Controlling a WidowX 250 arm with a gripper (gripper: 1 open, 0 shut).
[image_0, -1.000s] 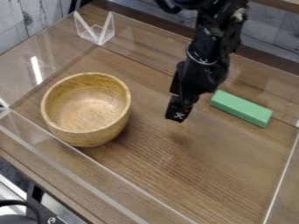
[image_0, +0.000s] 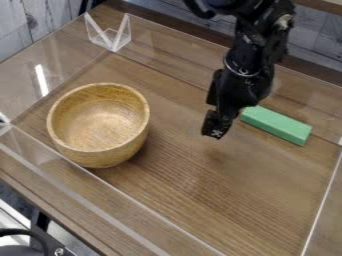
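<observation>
The black gripper (image_0: 218, 112) hangs over the middle of the wooden tray floor, pointing down and open, with nothing visible between its fingers. To its left sits a round tan bowl (image_0: 96, 122). A green rectangular block (image_0: 275, 124) lies to its right, partly behind the arm.
The wooden floor (image_0: 187, 190) is bare across the front and middle. Side walls bound the area at left, back and right. A white clip-like object (image_0: 110, 36) is at the back left, and dark cables are at the lower left.
The arm and gripper have shifted slightly to the right. The bowl and green block are where they were.
</observation>
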